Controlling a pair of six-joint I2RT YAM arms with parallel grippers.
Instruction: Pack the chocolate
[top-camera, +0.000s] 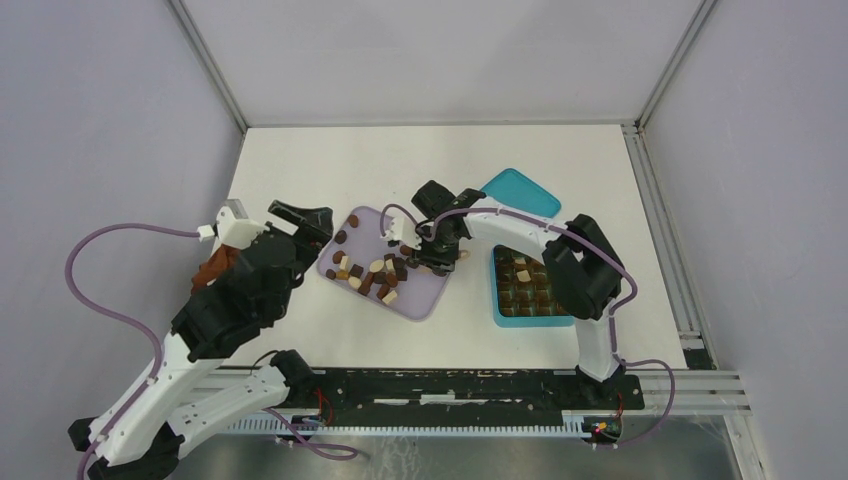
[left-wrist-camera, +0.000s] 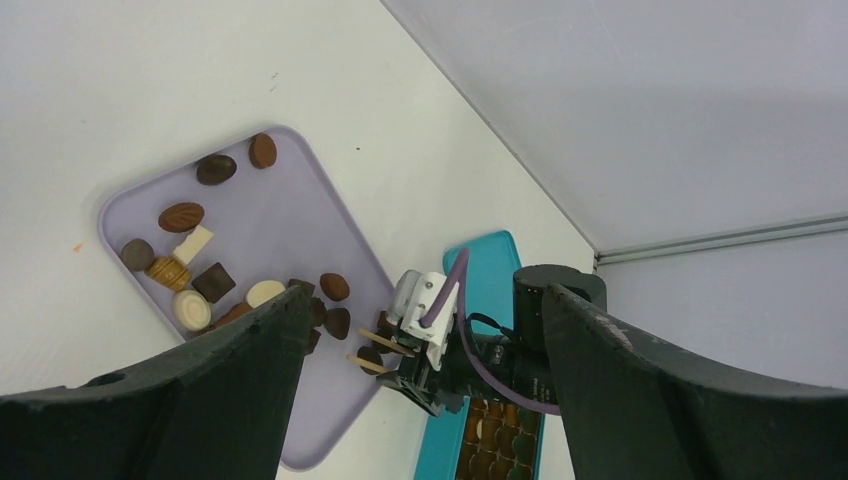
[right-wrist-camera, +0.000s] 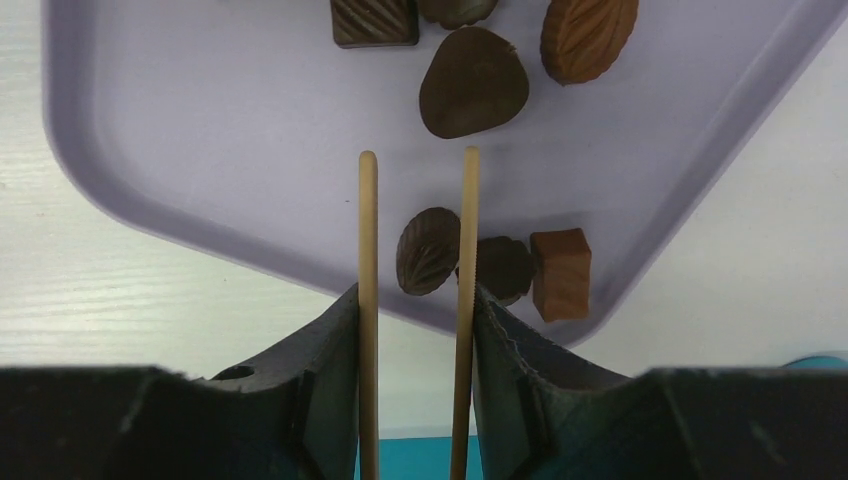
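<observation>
A lilac tray (top-camera: 425, 302) holds many loose chocolates, brown and cream. My right gripper is over it, its two thin wooden fingers apart with nothing held between them. Farther down their length a ridged oval chocolate (right-wrist-camera: 428, 250) lies between the fingers in view; a dark round chocolate (right-wrist-camera: 505, 268) is partly covered by one finger, beside a square brown chocolate (right-wrist-camera: 562, 273). The blue box (top-camera: 536, 322) has a grid of compartments, with a cream chocolate (top-camera: 523, 276) in one. My left gripper stands open and empty left of the tray.
A blue lid (top-camera: 520, 190) lies behind the box, partly under the right arm. Something rusty brown (top-camera: 212, 268) shows behind the left arm. The white table is bare at the back and front middle.
</observation>
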